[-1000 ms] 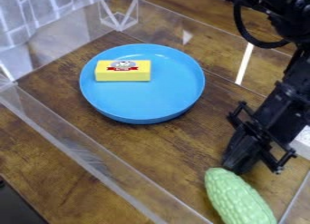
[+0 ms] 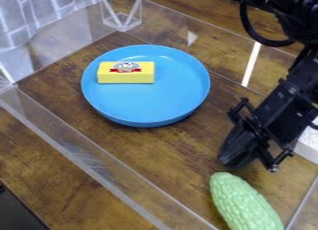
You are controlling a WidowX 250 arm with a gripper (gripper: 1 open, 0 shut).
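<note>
A blue plate [image 2: 169,101] rests on the wooden surface, with a yellow box [image 2: 125,72] bearing a red-and-white label on its upper left part. A pale green vegetable-like object [image 2: 245,204] lies at the bottom right. The black gripper [image 2: 236,156] is low over the wood just above the green object's upper end, its arm reaching in from the right. Its fingers appear close together, with nothing visible held between them.
Clear walls border the wooden area [image 2: 74,122]. A white object is partly hidden behind the arm at the right. The wood left of and below the plate is bare.
The gripper has shifted slightly up and left, away from the green object's upper end. The plate, box and green object look unmoved.
</note>
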